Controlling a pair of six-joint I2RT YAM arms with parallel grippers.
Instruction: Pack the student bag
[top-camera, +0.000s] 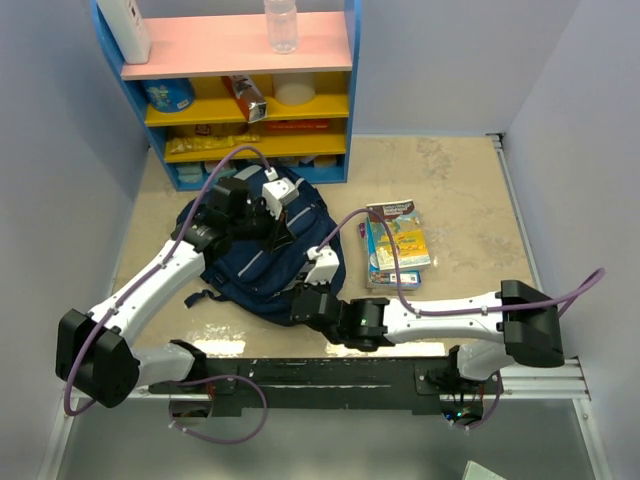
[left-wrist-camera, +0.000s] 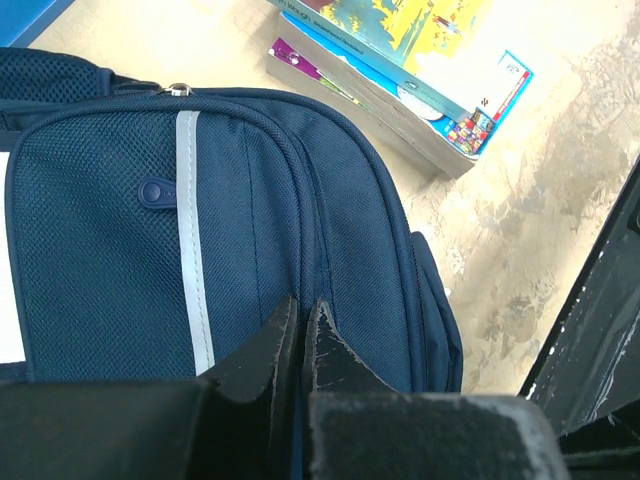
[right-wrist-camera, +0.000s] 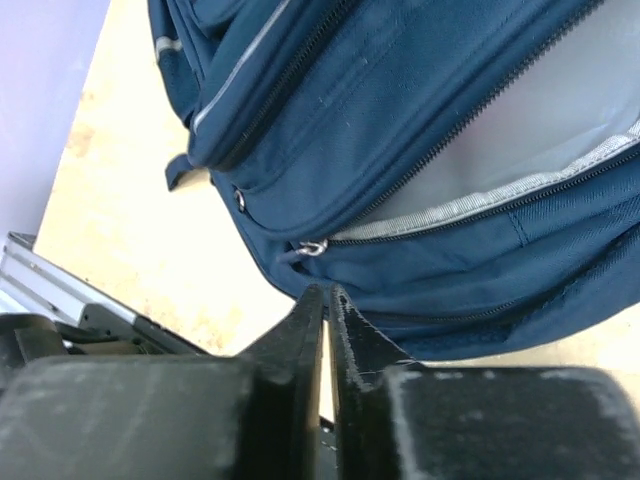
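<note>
The navy bag (top-camera: 255, 265) lies on the left of the worktop, below the shelf. My left gripper is shut on the bag's fabric beside a piped seam in the left wrist view. My right gripper is at the bag's lower edge, its fingers close together with a narrow gap, nothing clearly held. In the right wrist view a zipped opening with a pale lining (right-wrist-camera: 530, 135) and a zip pull (right-wrist-camera: 312, 247) show above the fingertips.
Stacked books (top-camera: 396, 236) lie right of the bag, near the right arm. The blue shelf (top-camera: 240, 30) holding bottles and packets stands behind the bag. The worktop (top-camera: 470, 180) is clear at the back right.
</note>
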